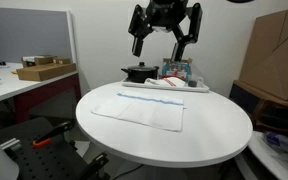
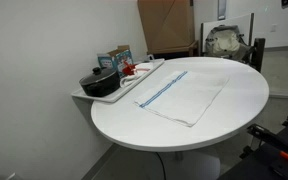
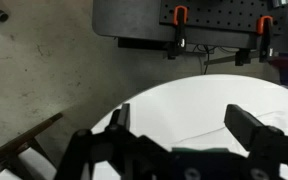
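Note:
My gripper (image 1: pixel 158 50) hangs open high over the round white table (image 1: pixel 212 135), its two dark fingers spread with nothing between them. In the wrist view the gripper also shows wide open above the table's edge. A white cloth with a blue stripe (image 1: pixel 139 110) lies flat on the table, well below the gripper. The second exterior view shows the same cloth (image 2: pixel 181 96) spread out, while the arm is out of sight there.
At the table's back stands a white tray (image 2: pixel 115 96) with a black lidded pot (image 2: pixel 99 82), a red-and-white cloth (image 2: pixel 136 73) and a box (image 2: pixel 114 58). Cardboard boxes (image 1: pixel 46 68) sit on a side surface. The table's front and right are clear.

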